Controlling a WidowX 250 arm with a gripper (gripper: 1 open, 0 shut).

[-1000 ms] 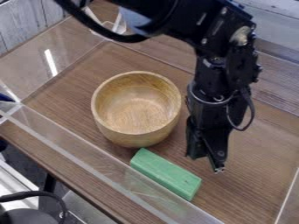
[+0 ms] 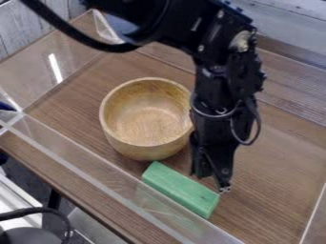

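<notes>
A light wooden bowl (image 2: 140, 119) rests on the wooden table. In front of it lies a green rectangular block (image 2: 180, 189), its long side slanting toward the lower right. My black gripper (image 2: 214, 172) hangs low at the bowl's right, just above and behind the right half of the green block. Its fingers look shut, with nothing visible between them.
Clear plastic walls (image 2: 109, 189) border the front and left of the wooden work surface. The table right of the gripper is clear. Cables and a white item (image 2: 15, 202) sit outside at lower left.
My gripper has moved left and slightly down, closer to the bowl and the green block. The bowl and block look unmoved.
</notes>
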